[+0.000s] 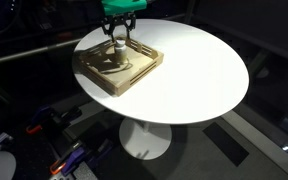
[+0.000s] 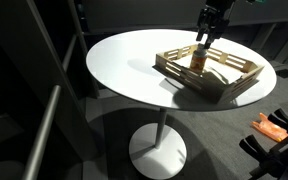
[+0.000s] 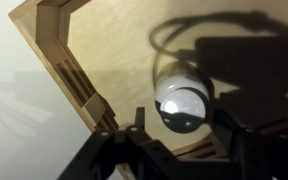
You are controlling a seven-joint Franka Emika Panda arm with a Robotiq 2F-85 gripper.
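A small bottle or jar [image 2: 198,62] with an orange-brown body stands upright in the wooden tray [image 1: 142,74]. Its pale round lid [image 3: 182,104] is seen from above in the wrist view. Over the bottle hangs my gripper [image 1: 120,34], its fingers apart and nothing held. In the wrist view the dark fingertips [image 3: 137,119] show at the lower edge, to either side of the lid. From exterior view 2 the gripper is just above the bottle's top. Whether any finger touches the lid is hard to tell.
The tray sits near the edge of a round white table [image 1: 199,65], its low slatted walls around the bottle. Most of the tabletop is bare. Inside the tray, the bottle and gripper cast dark shadows.
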